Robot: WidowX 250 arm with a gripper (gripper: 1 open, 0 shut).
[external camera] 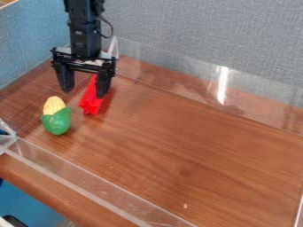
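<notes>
My black gripper (84,82) stands open near the back left of the wooden tray, its two fingers hanging low on either side over the left part of a red elongated object (92,101), whose upper end is partly hidden by the right finger. In front and to the left lies a yellow and green toy (56,119), shaped like a corn cob, apart from the gripper.
The tray floor (190,160) is clear across the middle and right. Clear low walls (236,99) border it, with a speckled grey panel behind and a blue one at the left.
</notes>
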